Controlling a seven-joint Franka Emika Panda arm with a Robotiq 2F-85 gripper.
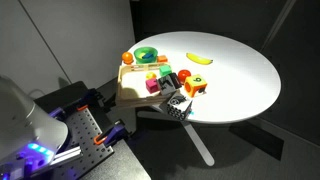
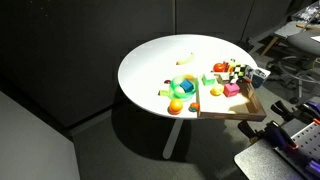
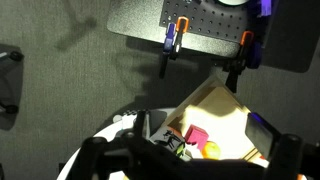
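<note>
In the wrist view my gripper stands open, its dark fingers wide apart at the lower edge and nothing held between them. Beyond it lies a shallow wooden tray holding a pink cube and a yellow ball. From the side, the tray sits at the table's edge, with the pink cube and a green block inside. A green bowl with a blue item in it stands behind the tray. I cannot make out the gripper clearly in the exterior views.
Around the tray are an orange, a red ball, an orange-yellow cube and a black-and-white checkered box at the table's edge. A banana lies farther back. The right side of the round white table is bare.
</note>
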